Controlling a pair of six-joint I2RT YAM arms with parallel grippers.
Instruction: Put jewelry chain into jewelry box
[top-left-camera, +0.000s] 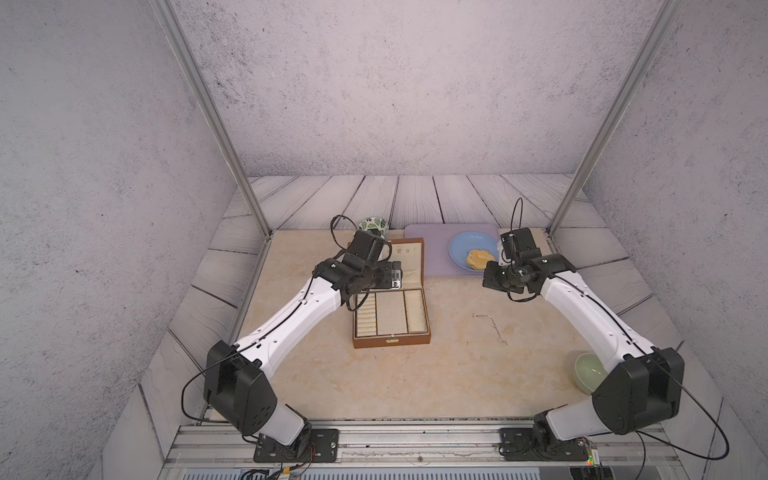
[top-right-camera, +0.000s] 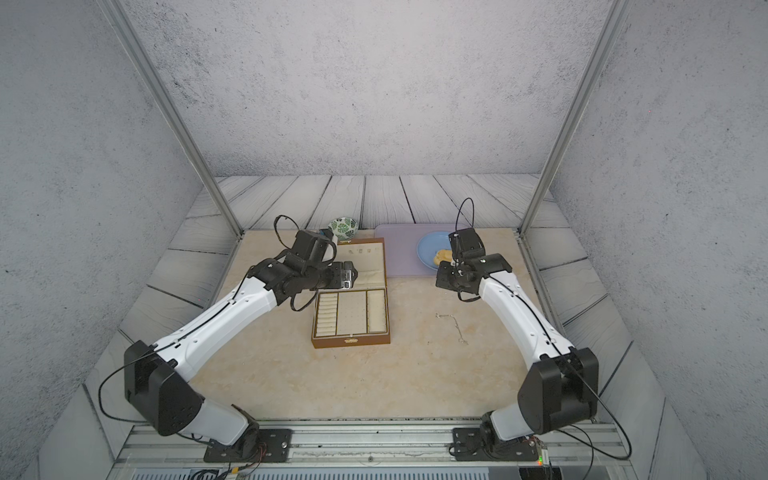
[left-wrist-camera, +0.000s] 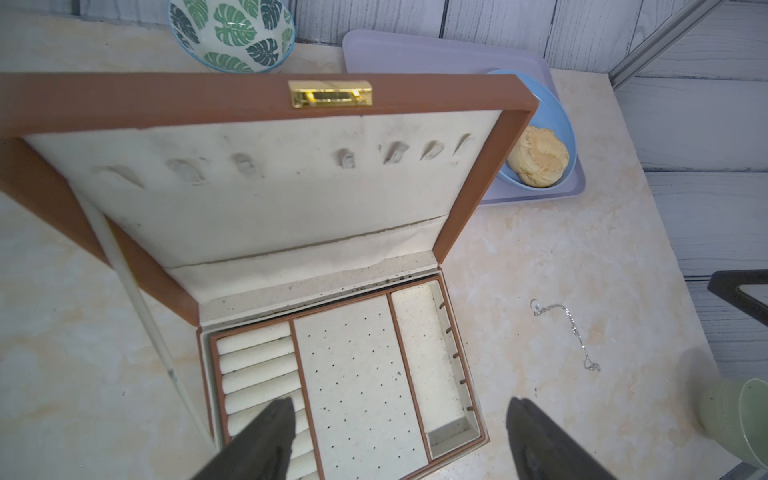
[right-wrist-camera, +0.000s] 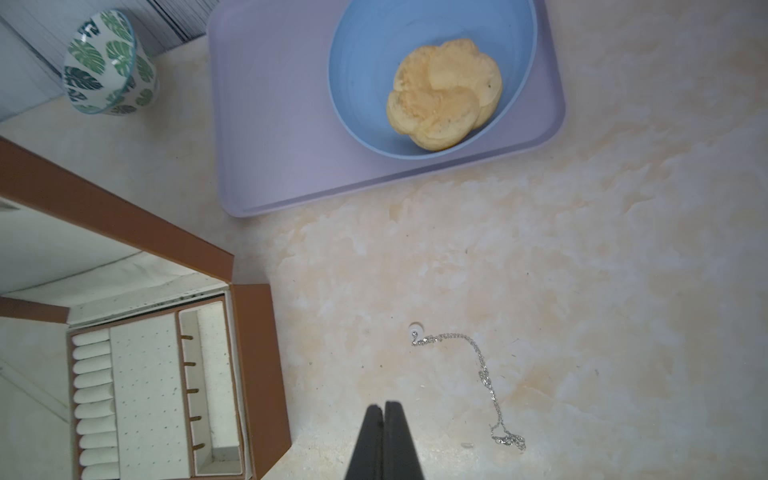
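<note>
The thin silver chain (right-wrist-camera: 483, 377) lies loosely bent on the table, right of the box, with a small round tag at its upper end. My right gripper hovers above the table with its fingertips together and nothing showing between them; the chain is apart from it. The brown jewelry box (top-left-camera: 392, 344) stands with its lid up, showing ring rolls (left-wrist-camera: 260, 376), a flat middle pad (left-wrist-camera: 360, 384) and a narrow right compartment (right-wrist-camera: 214, 384). No chain shows in these compartments. Over the box, my left gripper is open and empty.
A lilac tray (right-wrist-camera: 264, 104) with a blue bowl (right-wrist-camera: 360, 80) holding a yellow lump (right-wrist-camera: 448, 92) sits behind. A leaf-patterned bowl (left-wrist-camera: 232, 32) stands behind the lid, a green bowl (top-left-camera: 590, 372) at front right. The front table is otherwise clear.
</note>
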